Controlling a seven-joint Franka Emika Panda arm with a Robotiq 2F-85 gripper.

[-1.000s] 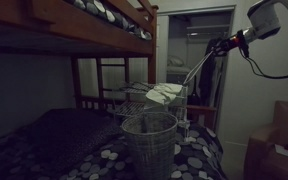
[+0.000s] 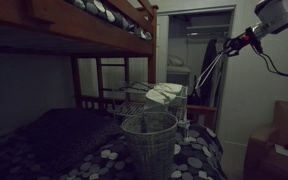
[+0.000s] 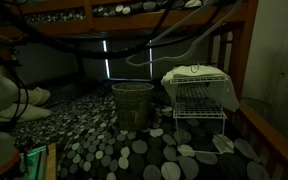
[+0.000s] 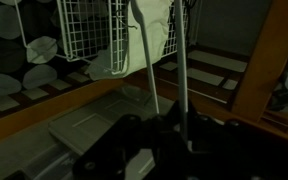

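Note:
My gripper [image 2: 230, 47] is raised at the upper right in exterior view 1, well above the bed. It is shut on a white wire piece [image 4: 181, 65], thin and rod-like, perhaps a hanger. From the fingers in exterior view 1 the piece slopes down to the left. Its pale curved lines [image 3: 184, 40] cross the top of exterior view 2. Below stand a white wire rack [image 3: 199, 108] with a white cloth [image 3: 194, 73] over its top and, beside it, a round mesh bin [image 3: 133, 105]. The wrist view is dark around the fingertips.
Both rack and bin stand on a dark bedspread [image 3: 169, 160] with pale dots. A wooden upper bunk [image 2: 94, 32] overhangs this bed on the left. A wooden rail [image 4: 44, 115] edges the bed. The brown chair [image 2: 274, 140] is at the far right.
My gripper has shifted a little to the right in exterior view 1, carrying the white wire piece with it. The bin and rack stay where they were.

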